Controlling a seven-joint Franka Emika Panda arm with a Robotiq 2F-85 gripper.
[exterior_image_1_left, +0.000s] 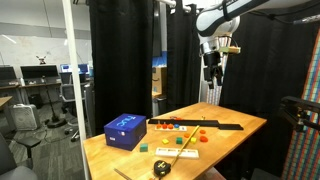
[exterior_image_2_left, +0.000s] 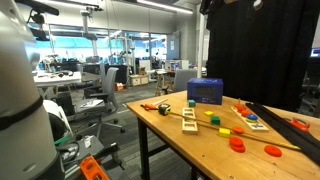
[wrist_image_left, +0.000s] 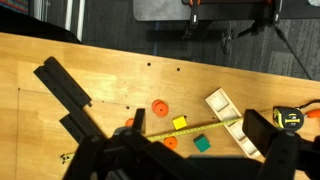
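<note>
High above the wooden table (exterior_image_1_left: 225, 115), my gripper stands open in the wrist view, its two dark fingers wide apart with nothing held. Beneath it lie a yellow block (wrist_image_left: 180, 122), a green block (wrist_image_left: 202, 143) and several red-orange discs (wrist_image_left: 160, 107). A pale tray with compartments (wrist_image_left: 222, 104) is to the right of the yellow block. A yellow measuring strip (wrist_image_left: 190, 131) runs across the table, with a black and yellow tape measure (wrist_image_left: 288, 118) at the right. In the first exterior view the gripper (exterior_image_1_left: 212, 79) hangs well clear of everything.
A blue box (exterior_image_2_left: 205, 91) stands on the table. Dark flat bars (wrist_image_left: 62, 83) lie to the left in the wrist view. Black curtains (exterior_image_1_left: 120, 60) hang behind the table. Bare wood is free at the table's near side in the second exterior view.
</note>
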